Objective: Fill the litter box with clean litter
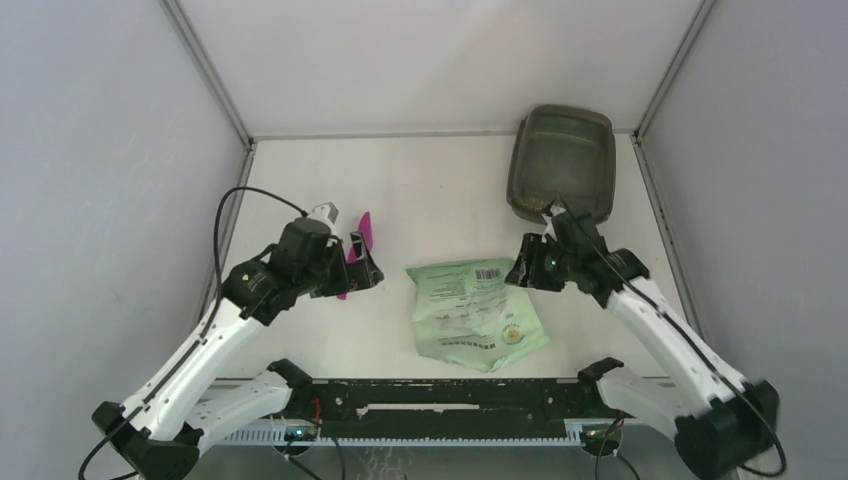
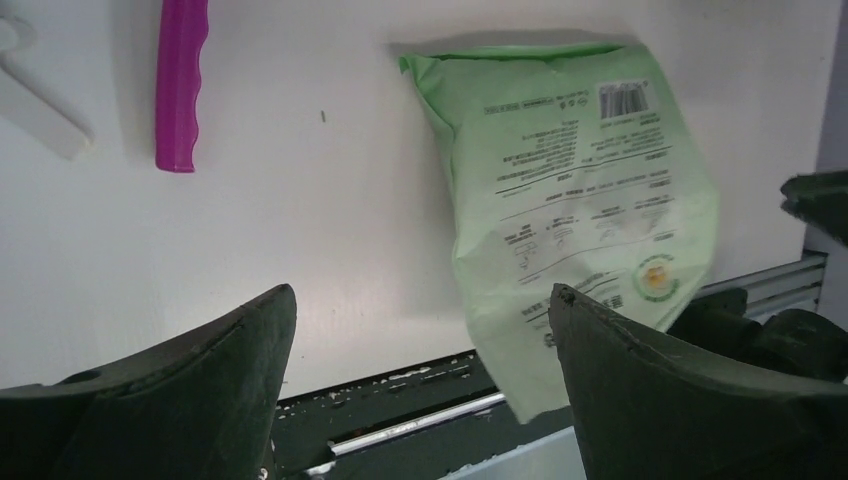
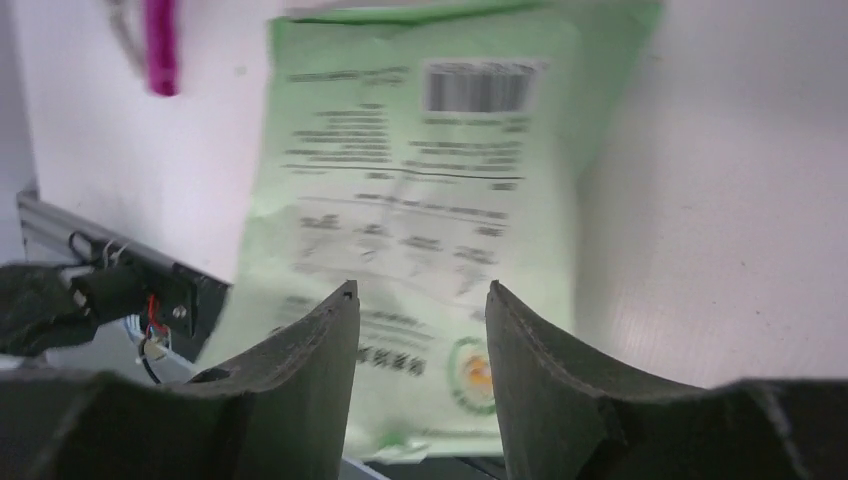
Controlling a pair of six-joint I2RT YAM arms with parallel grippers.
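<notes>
The green litter bag (image 1: 470, 315) lies flat at the front middle of the table, its printed back with the barcode facing up. My right gripper (image 1: 512, 275) hovers at its upper right edge; in the right wrist view its fingers (image 3: 310, 385) are parted above the bag, with nothing held between them. My left gripper (image 1: 372, 262) stands open left of the bag, empty, over the magenta scoop (image 1: 364, 230). At the back right sits the dark litter box (image 1: 560, 160); its visible floor looks bare apart from a few specks at its near edge.
A white tool (image 2: 45, 120) lies left of the scoop in the left wrist view. Free table stretches across the back middle and left. Walls close off the sides and back.
</notes>
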